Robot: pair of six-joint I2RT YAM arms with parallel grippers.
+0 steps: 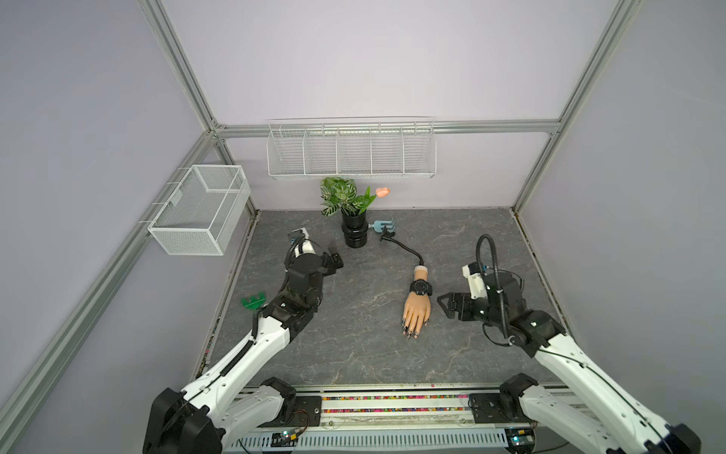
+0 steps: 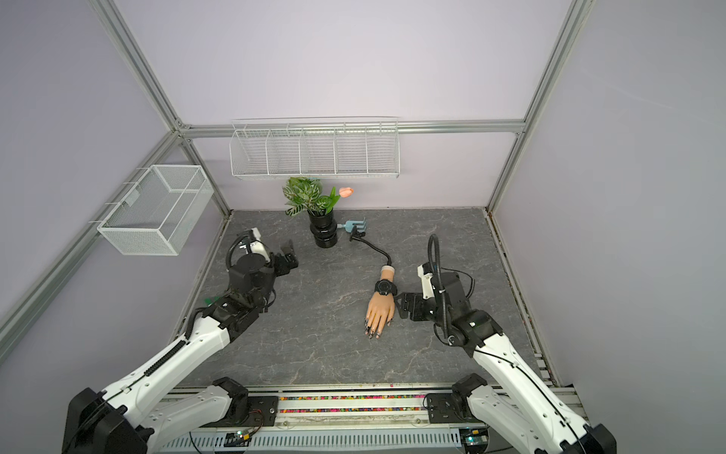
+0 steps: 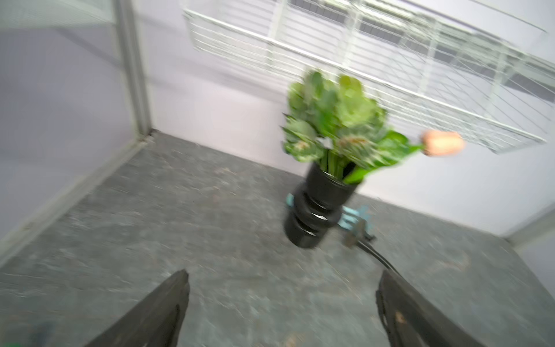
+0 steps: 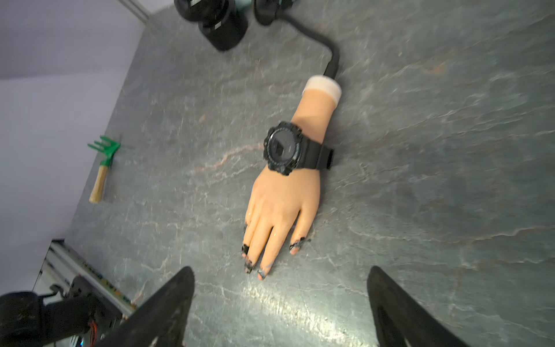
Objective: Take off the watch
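A black watch [image 4: 283, 148] is strapped round the wrist of a mannequin hand [image 4: 287, 193], which lies palm down on the grey table with its fingers toward the front. In the top left view the watch [image 1: 421, 287] sits right of the table's middle. Just to the right of the hand, and apart from it, my right gripper [image 1: 447, 304] stands open and empty. My left gripper [image 1: 335, 261] is farther off to the left, in front of the vase; its fingers [image 3: 167, 306] are spread wide with only bare table between them.
A black vase [image 1: 354, 229] with leaves and a tulip stands at the back, beside a light blue tool [image 1: 384, 225]. A dark flexible stalk [image 1: 404, 247] runs to the hand's wrist end. At far left lies a green hand rake [image 4: 105, 149]. Between left gripper and hand the table is clear.
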